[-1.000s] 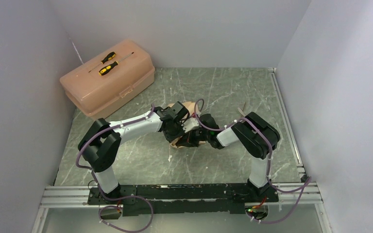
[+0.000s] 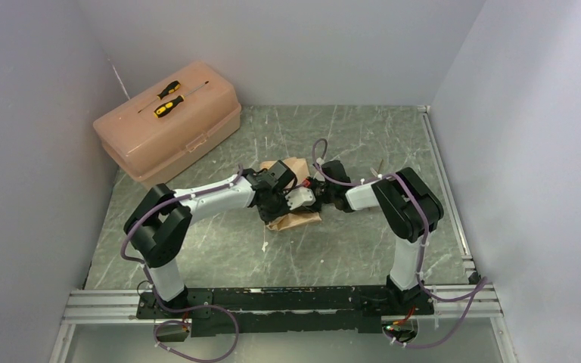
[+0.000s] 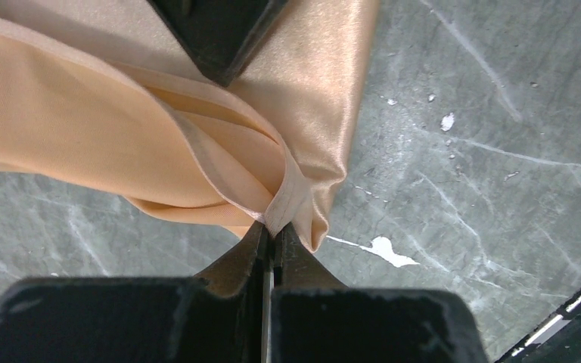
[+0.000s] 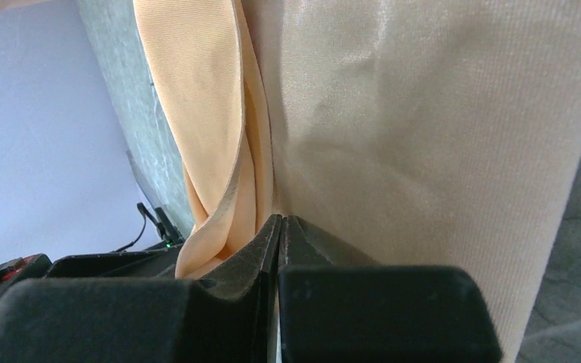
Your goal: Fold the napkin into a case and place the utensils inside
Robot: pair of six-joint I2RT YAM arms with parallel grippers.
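The peach napkin (image 2: 295,219) lies in the middle of the table under both grippers, one side folded over in layers. My left gripper is shut on a bunched corner of the napkin's folded edge, as the left wrist view shows. My right gripper is shut, with nothing seen between its fingers, at the base of the folded band, beside the flat fabric in the right wrist view. Part of the napkin is hidden by both arms in the top view.
A pink case (image 2: 166,136) at the back left carries two screwdrivers (image 2: 168,106). Thin utensils (image 2: 378,168) lie right of the napkin, partly behind the right arm. The back and front of the table are mostly clear. Walls bound the left, back and right.
My right gripper has moved back and to the right from the napkin's front part over the last second, uncovering its front edge. The left arm has shifted only slightly.
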